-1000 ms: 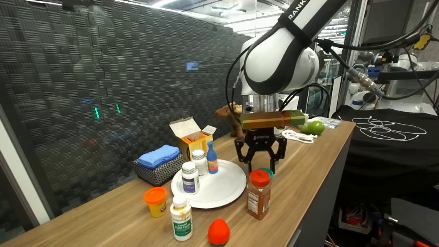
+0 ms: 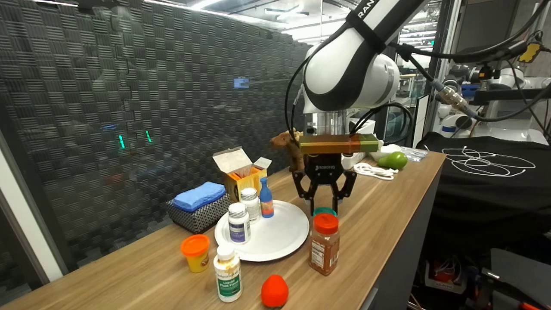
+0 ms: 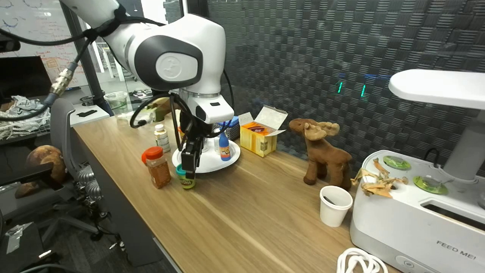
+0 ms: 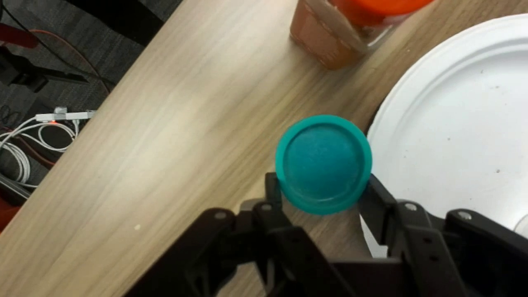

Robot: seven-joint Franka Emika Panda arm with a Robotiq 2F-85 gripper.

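Note:
A small Play-Doh tub with a teal lid (image 4: pixel 324 165) is between the fingers of my gripper, which is shut on it. In exterior view 2 the teal-lidded tub (image 3: pixel 186 179) appears upright, close to the plate's edge; whether its base touches the table I cannot tell. Exterior view 1 shows only the top of its lid (image 2: pixel 325 211), behind the red-capped spice jar (image 2: pixel 324 249). The white plate (image 2: pixel 289 238) holds two white pill bottles (image 2: pixel 239 227) and a blue bottle (image 2: pixel 266 200).
A yellow Play-Doh tub (image 2: pixel 196 254), a plant food bottle (image 2: pixel 227 276) and a red object (image 2: pixel 274 291) stand at the near end. Behind the plate are a basket (image 2: pixel 202 216) and an open yellow box (image 3: pixel 259 139). Bare table lies toward the plush moose (image 3: pixel 325 152).
The fingers have drawn in around the teal-lidded tub. Gripper and lid sit slightly further left and higher in exterior view 1 than before.

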